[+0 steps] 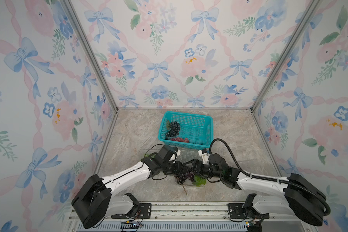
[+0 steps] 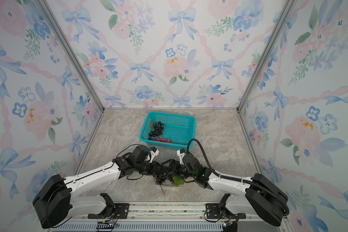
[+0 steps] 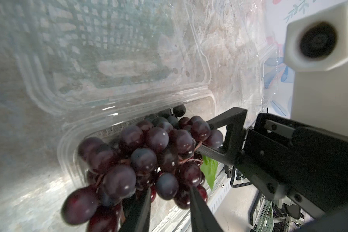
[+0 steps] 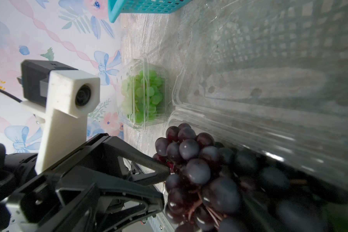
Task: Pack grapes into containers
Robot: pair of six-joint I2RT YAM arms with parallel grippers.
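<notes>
A bunch of dark purple grapes point(image 3: 145, 160) fills a clear plastic container point(image 3: 67, 154), with several grapes hanging over its near edge. The container's clear lid point(image 3: 116, 89) lies open behind it. At the bunch, my left gripper is part open, fingertips apart with grapes showing behind the gap. My right gripper point(image 1: 195, 166) is at the bunch's right side; in the left wrist view its fingers point(image 3: 216, 152) stand apart around the edge of the grapes. A green leaf point(image 1: 199, 181) shows at the right end. Most of the container's inside is hidden by fruit.
A teal basket point(image 1: 210, 131) behind holds black grapes point(image 1: 174, 128) and red grapes point(image 1: 179, 139). Green grapes point(image 4: 143, 94) sit in a closed clear box point(image 4: 164, 104) left of the bunch. Both grippers are close together, with little room between them.
</notes>
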